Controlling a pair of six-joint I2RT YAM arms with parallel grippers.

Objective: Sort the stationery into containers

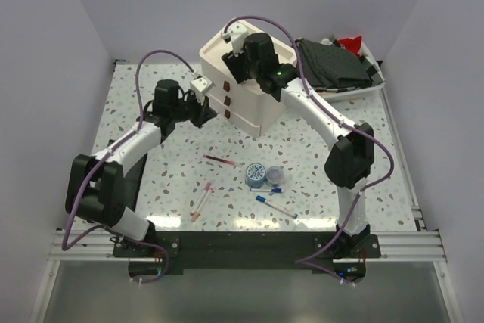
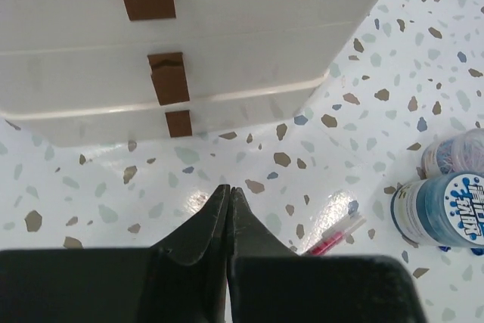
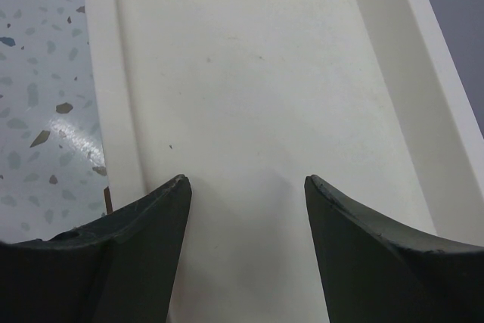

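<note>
The white drawer box [image 1: 261, 107], with brown tabs on its front, stands at the back of the table with an open tray on top. In front of its tabs, my left gripper is shut, nothing showing between its fingers. Over the bare white tray [image 3: 249, 58], my right gripper stands open and empty. On the speckled table lie a pink-red pen [image 1: 221, 160], a pink-tipped pen [image 1: 201, 197], an orange-tipped pen [image 1: 203, 206], a short blue pen [image 1: 265, 190] and a blue marker [image 1: 277, 206]. Beside them sit a blue-lidded jar [image 1: 255, 175] and a clear jar [image 1: 275, 175].
A white bin [image 1: 363, 85] holding dark cloth and something red stands at the back right. A dark flat tray [image 1: 130, 184] lies at the left, partly behind my left arm. The table is clear on the right and between the drawers and the pens.
</note>
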